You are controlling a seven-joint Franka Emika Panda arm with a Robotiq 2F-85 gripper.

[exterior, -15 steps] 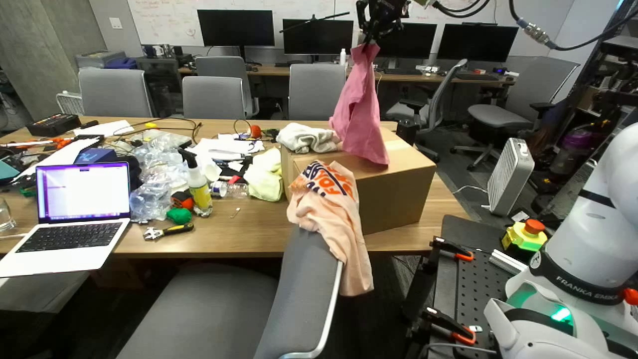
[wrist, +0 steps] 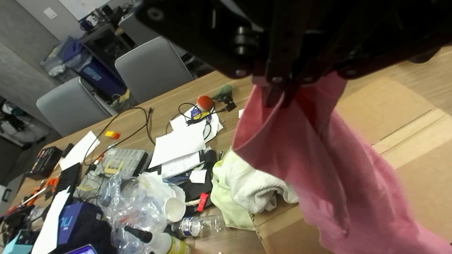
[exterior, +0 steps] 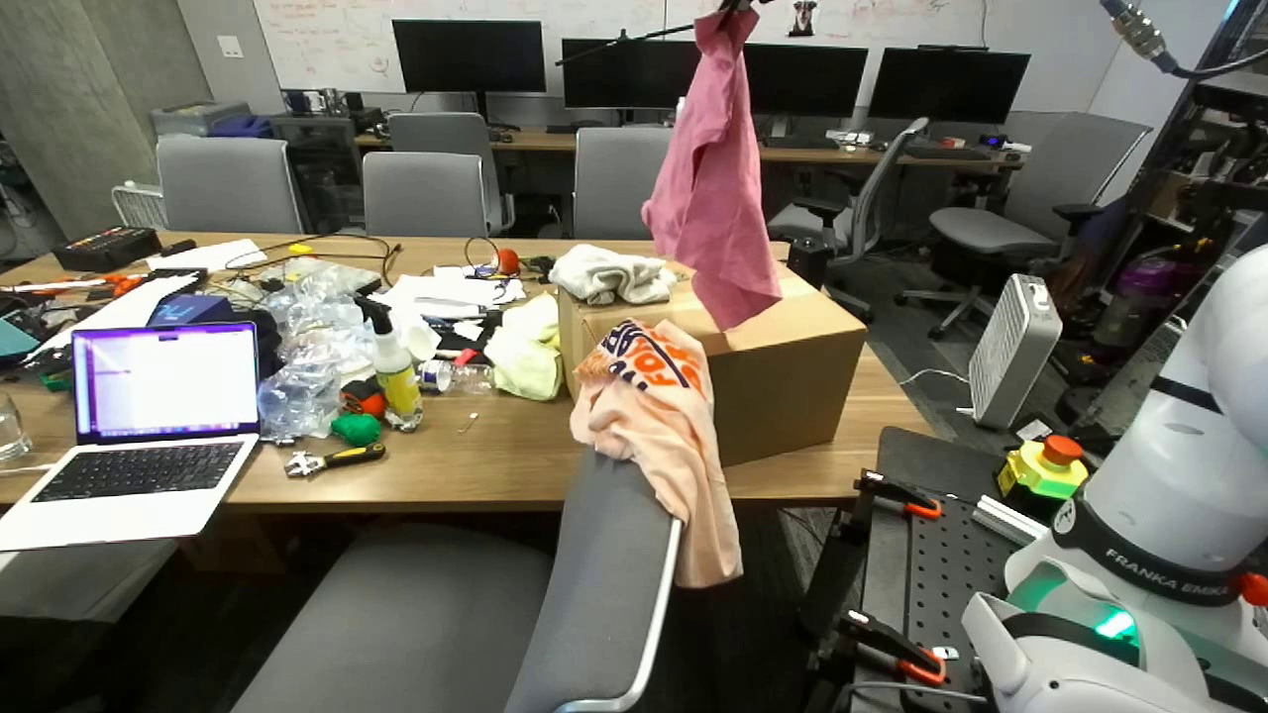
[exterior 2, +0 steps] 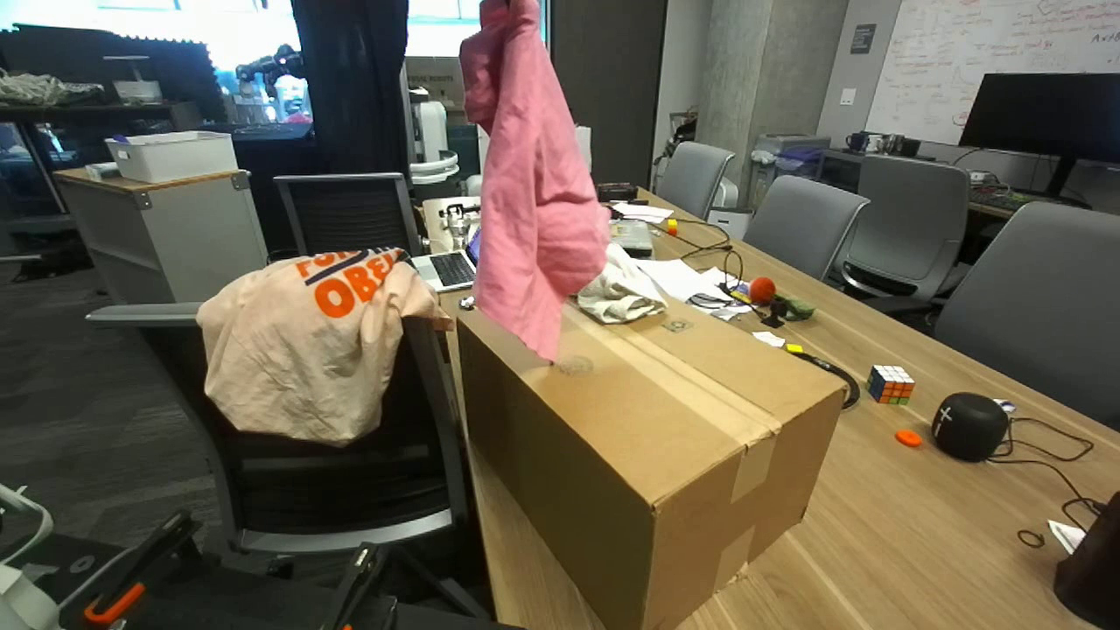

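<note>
A pink cloth (exterior: pixel 720 178) hangs from my gripper, which is shut on its upper edge. In the wrist view the cloth (wrist: pixel 322 156) falls in folds from the dark fingers toward the lower right. Exterior view 2 shows the same cloth (exterior 2: pixel 530 189) dangling over the far end of a cardboard box (exterior 2: pixel 672 420). Most of the gripper is above the top edge in both exterior views. The cloth's lower tip hangs in front of the box in exterior view 1; whether it touches cannot be told.
A whitish towel (exterior: pixel 612 274) lies on the box's far end. An orange-lettered peach shirt (exterior: pixel 660 416) drapes over the chair back (exterior: pixel 606 570) beside the table. Clutter, a spray bottle (exterior: pixel 395 374) and a laptop (exterior: pixel 166 404) fill the table's left side.
My gripper has risen out of exterior view 1, lifting the pink cloth with it. The cloth hangs higher and longer, its lower part no longer spread against the box. The towel and shirt have not moved.
</note>
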